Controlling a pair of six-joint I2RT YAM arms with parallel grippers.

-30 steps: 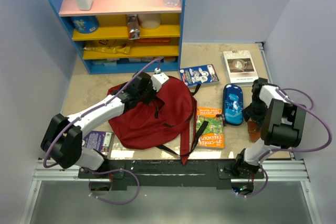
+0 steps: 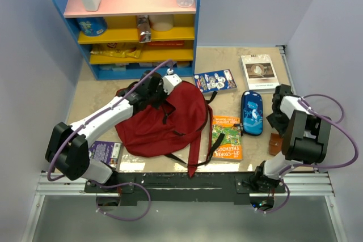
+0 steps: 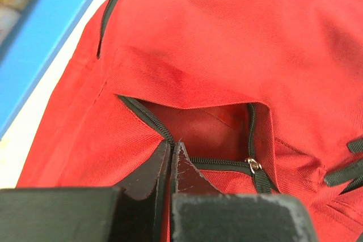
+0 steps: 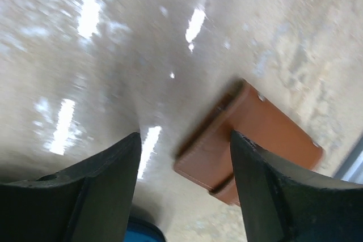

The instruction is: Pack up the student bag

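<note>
The red bag (image 2: 176,97) lies on the table with a zipped pocket gaping open in the left wrist view. Pinched at the pocket's zipper edge (image 3: 148,116) is my left gripper, its fingertips shut together there. A brown wallet (image 4: 266,134) lies flat on the table at the far right. My right gripper is open just above the table; its right finger overlaps the wallet in the right wrist view, and between the fingertips there is mostly bare table.
A blue pencil case (image 2: 252,113) and an orange-green book (image 2: 228,140) lie between bag and wallet. Farther back are a blue booklet (image 2: 215,80) and a white box (image 2: 259,72). A purple book (image 2: 105,152) sits front left; the shelf (image 2: 130,5) stands behind.
My left gripper has shifted slightly left, and the bag with its hanging strap has slid the same way. The right gripper has drawn back from the wallet, showing more of it.
</note>
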